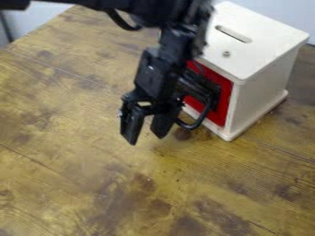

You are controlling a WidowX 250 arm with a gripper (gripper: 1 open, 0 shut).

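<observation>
My black gripper (pixel 145 118) hangs low over the wooden table at centre, open, its two dark fingers pointing down with nothing seen between them. It is in front of and left of a white box (pixel 259 88) with a slot and knobs on top. The box's red front (pixel 212 112) carries a black handle, partly hidden behind the arm.
The wooden table (pixel 68 166) is clear to the left and in the foreground. A pale wall stands behind the box, and a dark cable loops at the top.
</observation>
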